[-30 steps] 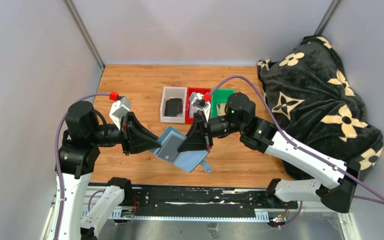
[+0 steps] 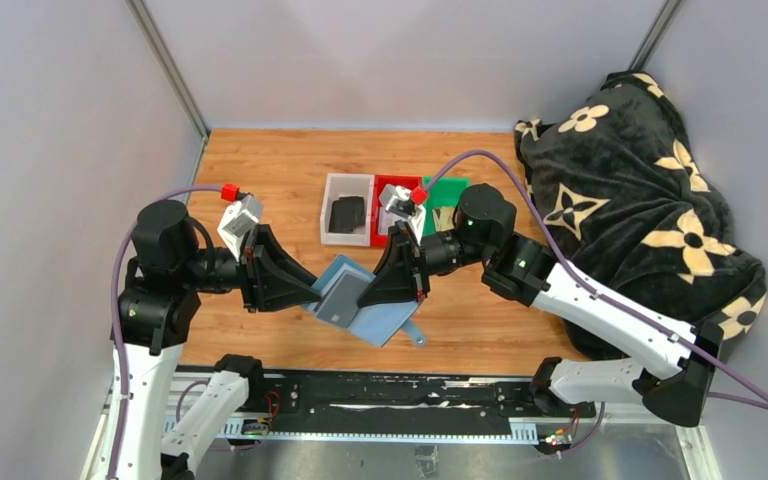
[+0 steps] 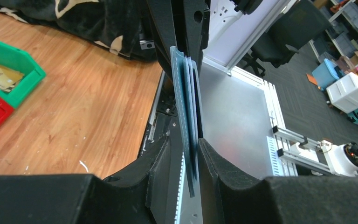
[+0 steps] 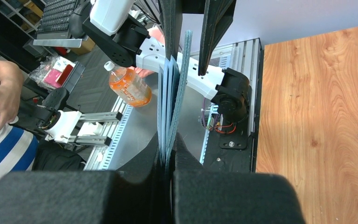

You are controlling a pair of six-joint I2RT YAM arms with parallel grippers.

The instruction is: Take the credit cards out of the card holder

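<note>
The light blue card holder [image 2: 381, 322], with a strap tab, hangs tilted above the table between the two arms. My right gripper [image 2: 361, 302] is shut on it from the right. At its left end my left gripper [image 2: 317, 296] stands part open, its fingers astride the holder's edge. Edge-on in the left wrist view, the holder [image 3: 183, 116] runs into the gap between the left fingers. The right wrist view shows several thin pale blue layers [image 4: 166, 102] beside the thicker cover [image 4: 183, 70]; which are cards, I cannot tell.
White, red and green bins stand side by side behind the arms: the white bin [image 2: 349, 180] contains a dark item, the green bin [image 2: 450, 184] some pale papers. A dark flowered blanket [image 2: 650, 210] fills the right side. The table [image 2: 260, 170] is bare at back left.
My right gripper shifted slightly right and a little up, with the holder moving along. The left gripper has stayed almost in place at the holder's edge.
</note>
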